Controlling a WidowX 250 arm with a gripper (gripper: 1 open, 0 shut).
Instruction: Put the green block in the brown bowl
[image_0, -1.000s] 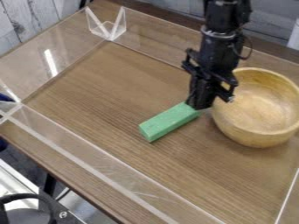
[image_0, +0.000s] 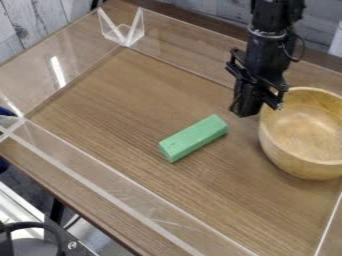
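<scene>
The green block (image_0: 194, 138) lies flat on the wooden table, left of the brown bowl (image_0: 305, 140) and clear of it. The bowl stands at the right edge of the view, and nothing shows inside the part I can see. My black gripper (image_0: 250, 108) is by the bowl's upper left rim, up and to the right of the block and apart from it. Its fingers are small and dark here, so their spread is unclear; no green shows between them.
A clear wire-like holder (image_0: 122, 27) stands at the far upper left. Bare table (image_0: 107, 110) stretches left of the block. Dark cables and equipment (image_0: 34, 240) fill the lower left corner, off the table.
From beside the block's upper right end, my gripper has moved up and to the right, away from it. The block has stayed in place. The bowl looks shifted slightly right.
</scene>
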